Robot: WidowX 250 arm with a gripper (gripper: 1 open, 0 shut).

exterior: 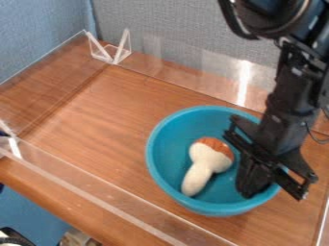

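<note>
A turquoise bowl (172, 144) stands on the wooden table at the middle right. In it lies a white toy with an orange-brown top (202, 165), like a mushroom. My black gripper (261, 173) reaches down into the right part of the bowl, to the right of the toy and apart from it. It looks shut, with nothing seen between its fingers, though its tips are dark and partly hard to make out.
The wooden table (103, 115) is clear on the left. A clear plastic bracket (110, 50) is at the back left corner. Grey padded walls border the back.
</note>
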